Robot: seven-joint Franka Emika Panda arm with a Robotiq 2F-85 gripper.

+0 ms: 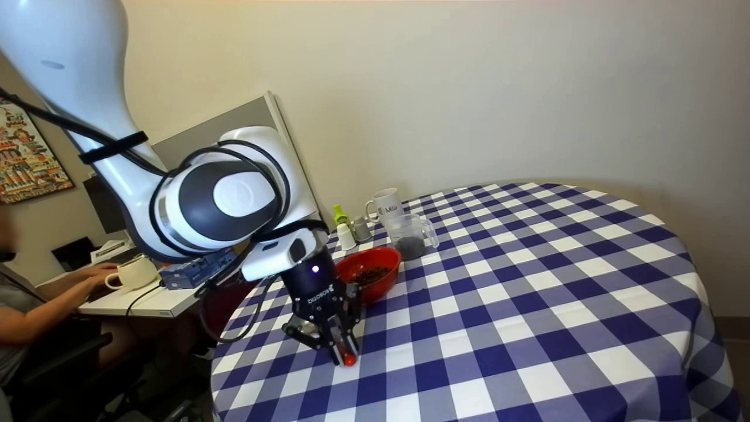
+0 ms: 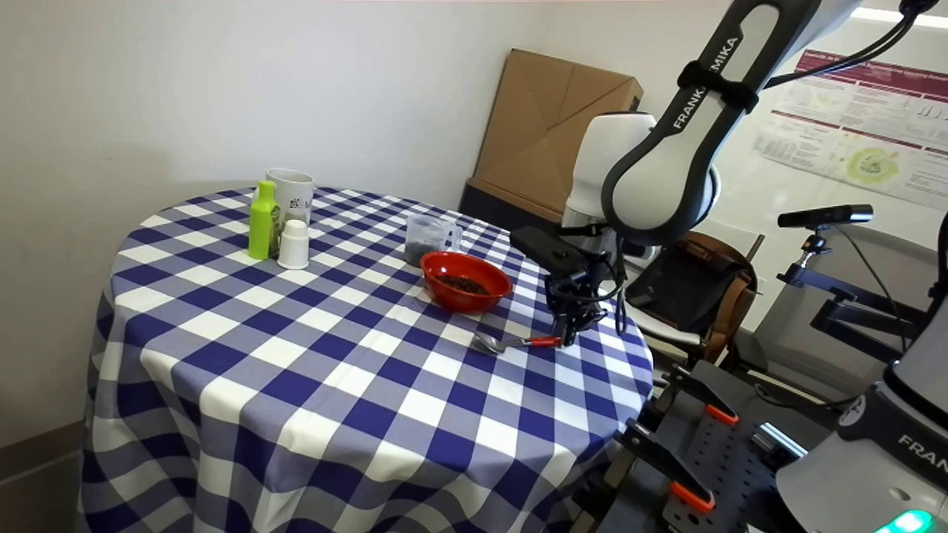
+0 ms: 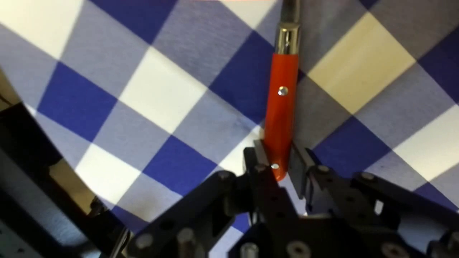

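Note:
A metal spoon with a red handle lies low over the checkered cloth, its bowl pointing toward the middle of the table. In the wrist view the red handle runs up from between the fingertips, and the spoon's bowl is out of frame. My gripper is shut on the handle near its rear end, one finger pad on its right side. From the first exterior view, the gripper is down close to the cloth, and only the red handle end shows there.
Behind the gripper stands a red bowl with dark bits inside. A clear measuring cup, a white mug, a green bottle and a white shaker stand farther back. Much of the table is clear.

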